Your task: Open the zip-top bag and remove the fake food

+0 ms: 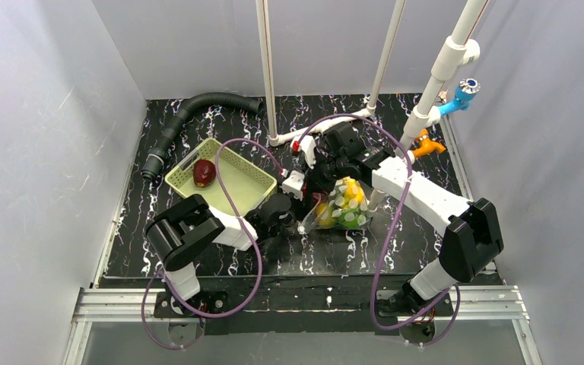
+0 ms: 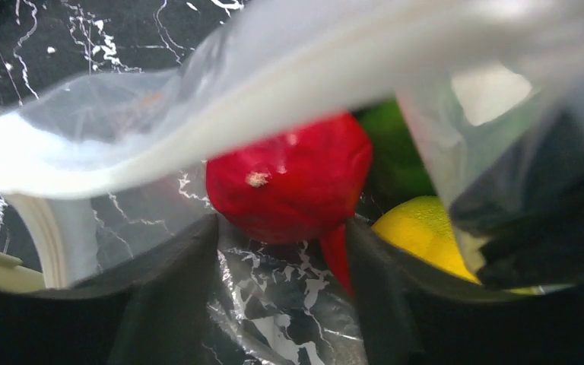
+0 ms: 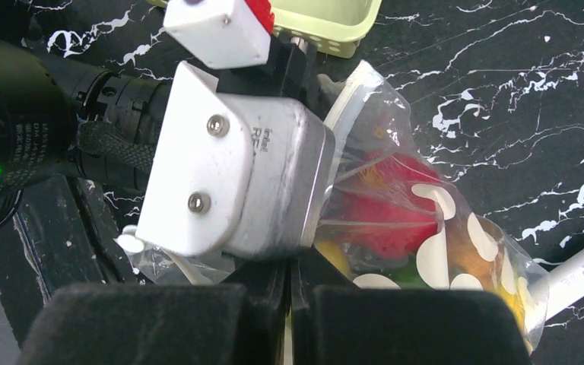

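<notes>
The clear zip top bag (image 1: 353, 217) with white dots lies right of the middle, its mouth towards the left arm. In the left wrist view a red food piece (image 2: 293, 179) sits inside it, beside a yellow one (image 2: 430, 228) and a green one (image 2: 391, 144). My left gripper is at the bag's mouth, fingers part open and apart, the red piece just beyond the tips; a firm hold does not show. My right gripper is shut over the bag's upper side; any film between its fingers is hidden.
Left of the bag stands a pale green basket (image 1: 247, 179) holding a dark red food piece (image 1: 204, 172). A black hose (image 1: 190, 110) curves behind it. White pipes (image 1: 380, 57) rise at the back and right. Bare marble lies in front of the bag.
</notes>
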